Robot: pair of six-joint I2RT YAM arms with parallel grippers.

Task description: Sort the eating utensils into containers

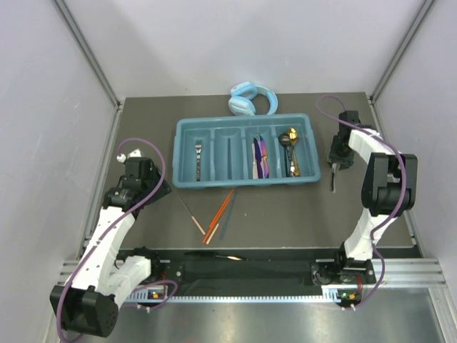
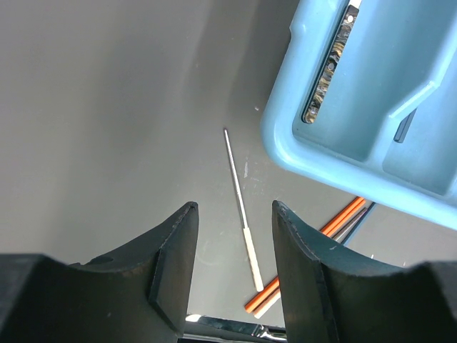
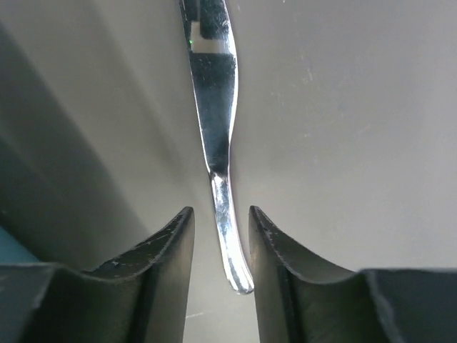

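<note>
A blue compartment tray (image 1: 200, 184) holds a fork (image 1: 198, 161), purple-handled knives (image 1: 258, 157) and spoons (image 1: 292, 150). A silver knife (image 3: 216, 107) lies on the table at the tray's right; my open right gripper is over its handle end, nothing visibly held. My left gripper hangs open left of the tray, above the table, empty. Below the tray lie a thin white-handled stick (image 2: 239, 193), orange chopsticks (image 1: 218, 214) and a dark blue stick (image 1: 227, 218).
Blue headphones (image 1: 243, 103) sit behind the tray. The table (image 1: 146, 229) is bare at the front left and front right. Walls border it at back and sides.
</note>
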